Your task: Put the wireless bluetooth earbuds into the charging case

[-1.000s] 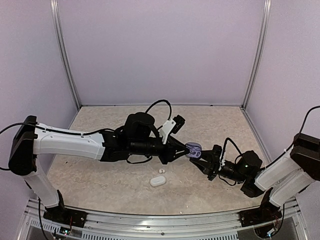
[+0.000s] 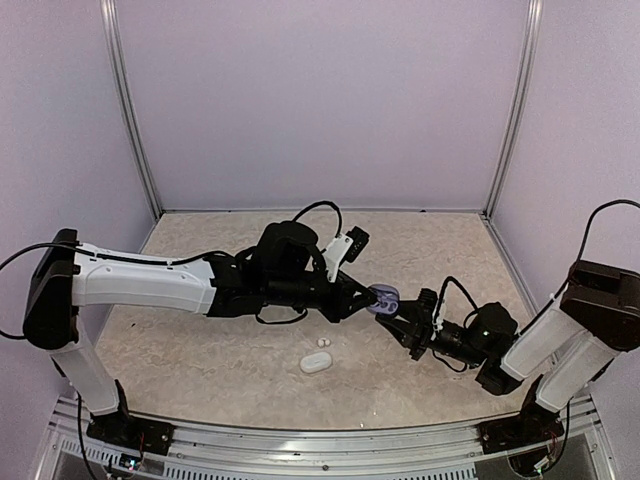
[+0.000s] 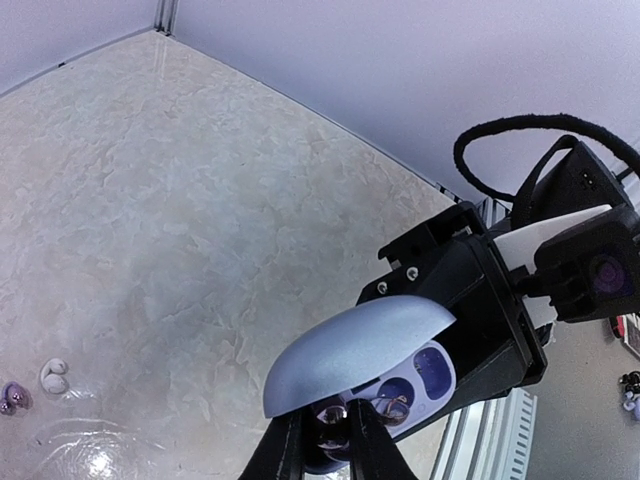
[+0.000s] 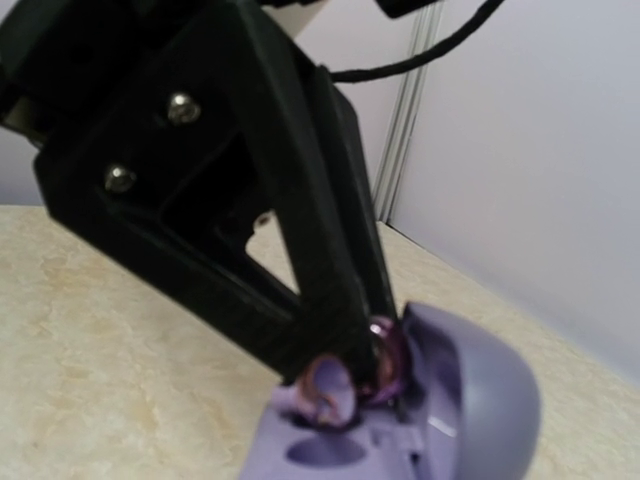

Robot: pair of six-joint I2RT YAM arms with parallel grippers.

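The purple charging case [image 2: 384, 299] is held in the air between my two grippers, its lid [image 3: 360, 345] raised. My right gripper [image 2: 386, 318] is shut on the case; its fingertips are hidden in the right wrist view. My left gripper is shut on a shiny purple earbud [image 3: 332, 425] at the case's opening. In the right wrist view its black fingers [image 4: 330, 290] reach down beside the lid. A second earbud [image 4: 328, 388] sits at another slot, touching or very near those fingers. Whether the gripped earbud is seated cannot be told.
On the table lie a white case [image 2: 316, 362] and small white earbuds [image 2: 323, 342]. A small shiny purplish thing [image 3: 13, 397] shows at the left wrist view's edge. The table's back area [image 2: 400, 235] is clear.
My right arm has shifted slightly left with the case, which has tilted a little. My left gripper has edged slightly right and stays at the case.
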